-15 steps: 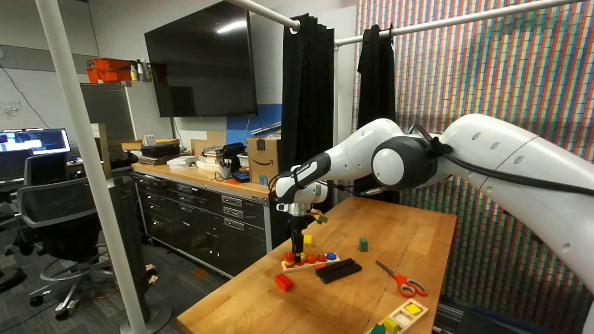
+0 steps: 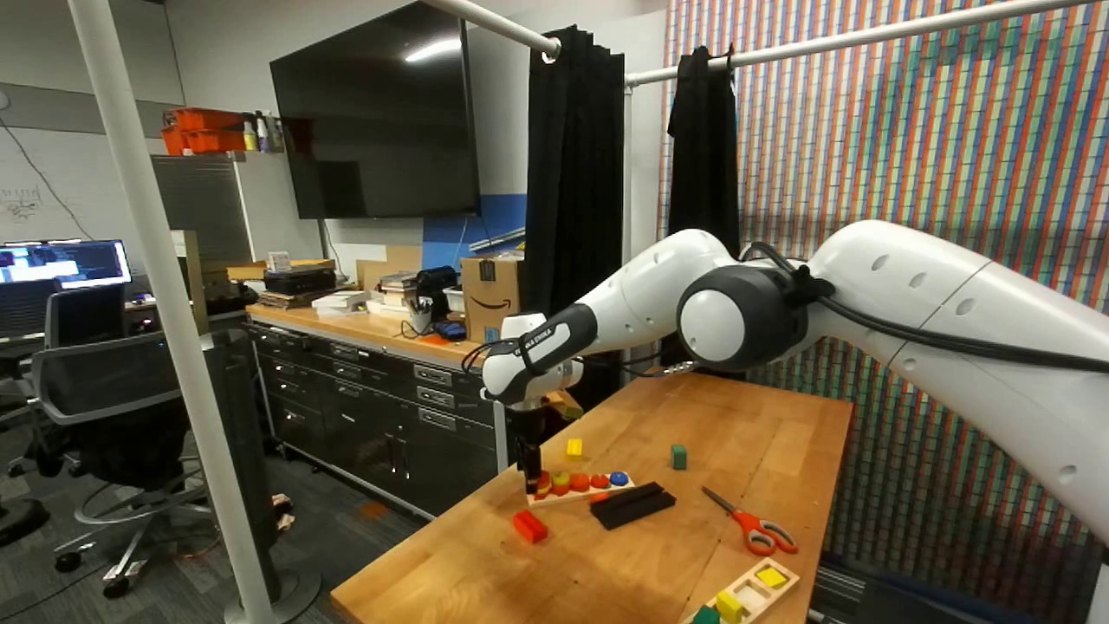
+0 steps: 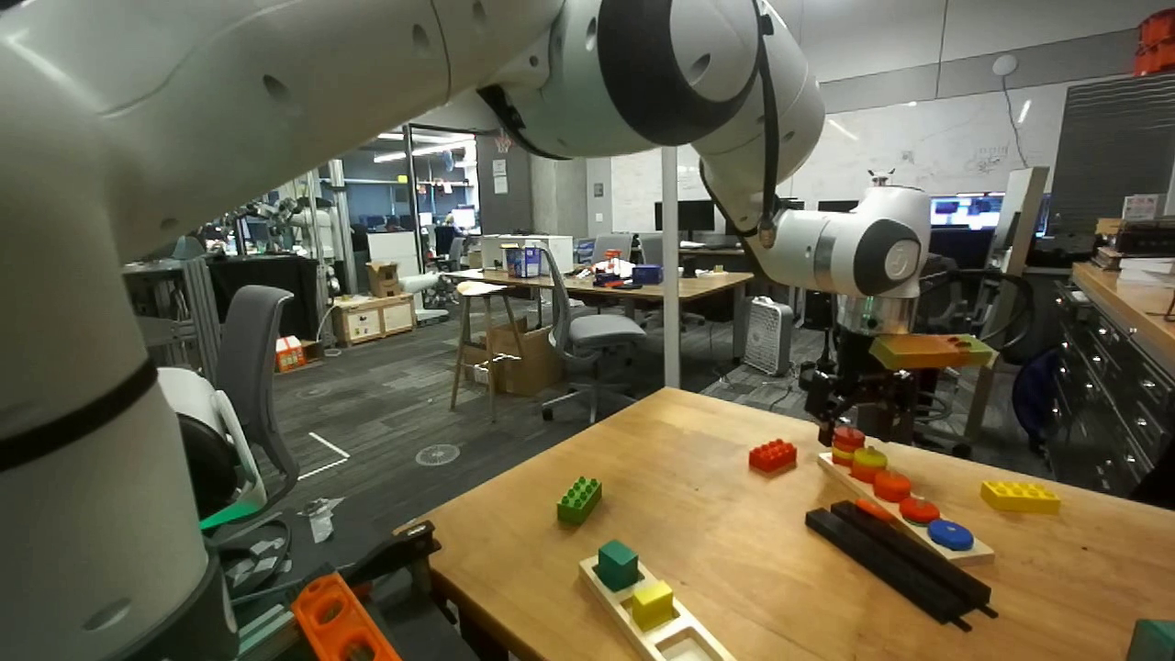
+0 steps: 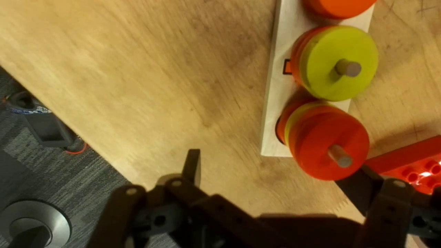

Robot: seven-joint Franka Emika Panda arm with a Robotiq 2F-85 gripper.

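A wooden peg board (image 3: 967, 553) holds coloured discs on a row of pegs. At its end stands a stack with a red disc (image 4: 330, 144) on top, a yellow one and a red one beneath. A yellow-green disc (image 4: 343, 62) tops the neighbouring peg, over an orange-red one. Farther along sit orange-red discs (image 3: 890, 486) and a blue disc (image 3: 949, 535). My gripper is open, its fingers wide apart near the end stack. One finger (image 4: 192, 167) is over bare table; the other lies close beside the red disc, and contact cannot be told.
Red (image 3: 773, 456), yellow (image 3: 1020, 497) and green (image 3: 579, 500) toy bricks lie around. Black bars (image 3: 898, 562) rest alongside the peg board. Scissors (image 2: 762, 532) and a shape tray (image 2: 785, 584) are farther off. The table edge runs close behind the gripper.
The arm has shifted left in exterior view 1, carrying the gripper from around the yellow-green disc's peg to the end stack. The discs, board and bricks look unmoved.
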